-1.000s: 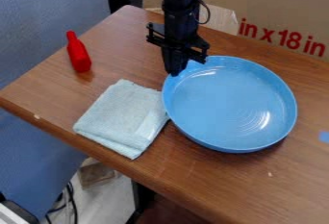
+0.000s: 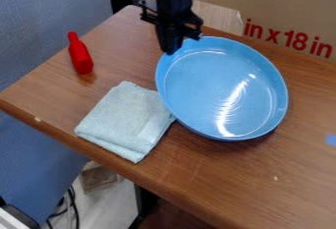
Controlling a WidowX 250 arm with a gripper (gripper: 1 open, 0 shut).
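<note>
The black gripper [image 2: 171, 38] is at the top middle, at the upper left rim of a large blue plate [image 2: 221, 87], its tips touching or very near it; whether it is open or shut is hard to tell. A folded pale blue cloth [image 2: 125, 120] lies left of the plate, close to its edge. A red bottle [image 2: 79, 54] lies on the left of the wooden table.
A cardboard box [image 2: 289, 17] with red lettering stands at the back. The table's left edge drops to a blue surface [image 2: 39, 164] and some cables. The right front of the table is clear apart from a small blue patch at the right edge.
The gripper and the blue plate have moved left and slightly toward the back; the plate now sits nearer the top of the cloth. Cloth and bottle look unmoved.
</note>
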